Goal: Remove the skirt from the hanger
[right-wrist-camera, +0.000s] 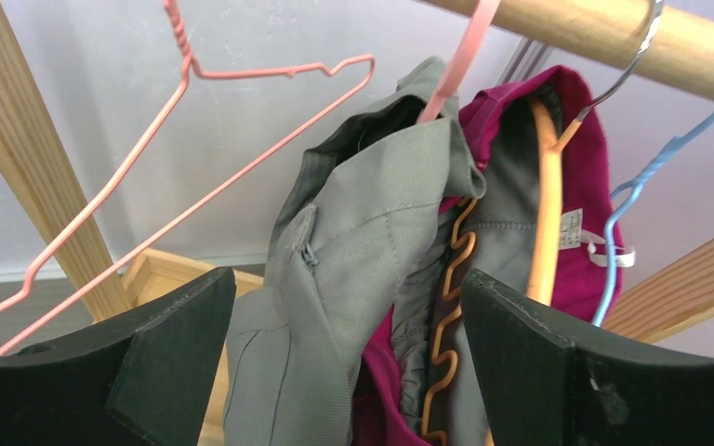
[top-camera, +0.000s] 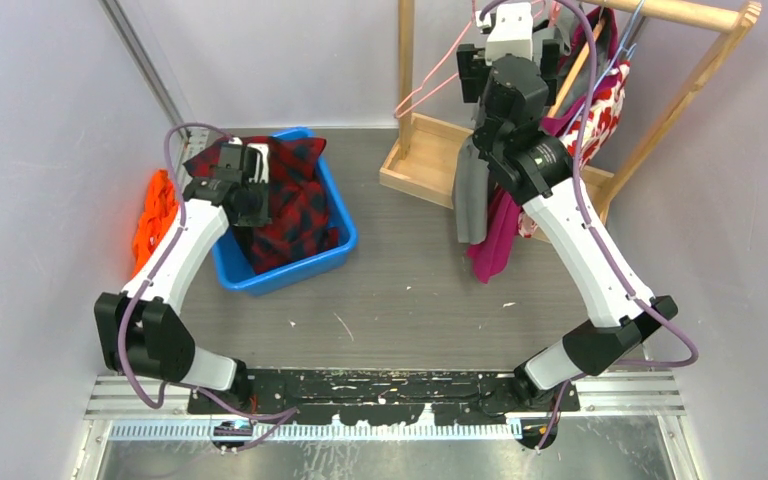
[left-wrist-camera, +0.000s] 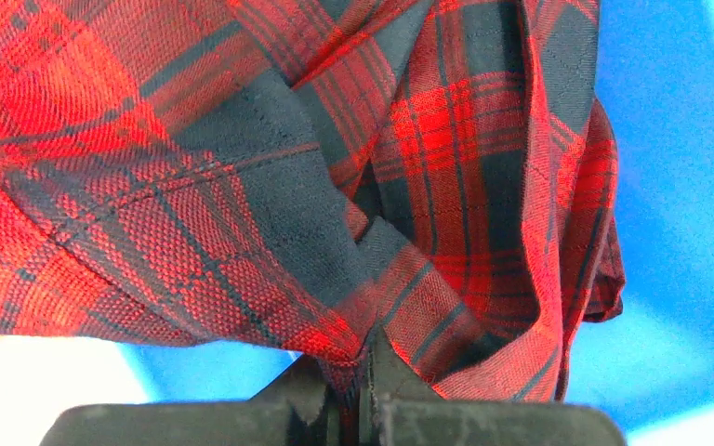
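Observation:
A red and black plaid skirt (top-camera: pixel 295 215) lies bunched in the blue bin (top-camera: pixel 345 235). Over it my left gripper is shut on a gathered fold of the plaid cloth, as the left wrist view shows. An empty pink hanger (right-wrist-camera: pixel 284 139) hangs from the wooden rod (right-wrist-camera: pixel 604 42). My right gripper stands open at the rack, with a grey garment (right-wrist-camera: pixel 335 242) visible beyond the gap between its fingers.
Magenta clothing (top-camera: pixel 500 235) and a red-and-white patterned garment (top-camera: pixel 608 112) hang farther right on the rack. An orange cloth (top-camera: pixel 154 220) lies left of the bin. The floor (top-camera: pixel 400 310) between bin and rack is clear.

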